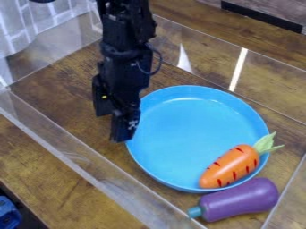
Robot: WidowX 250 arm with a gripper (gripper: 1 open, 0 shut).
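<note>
My black gripper [114, 118] is lowered over the wooden surface at the left edge of the blue bowl [180, 130], its fingers open. The yellow round object is mostly hidden behind the gripper. An orange toy carrot [230, 165] lies in the right part of the bowl.
A purple toy eggplant [237, 199] lies at the front right, beside the bowl. Clear walls border the wooden surface [60, 143] at the left. A small blue object [5, 215] shows at the lower left edge. Bare wood is free at the left and top right.
</note>
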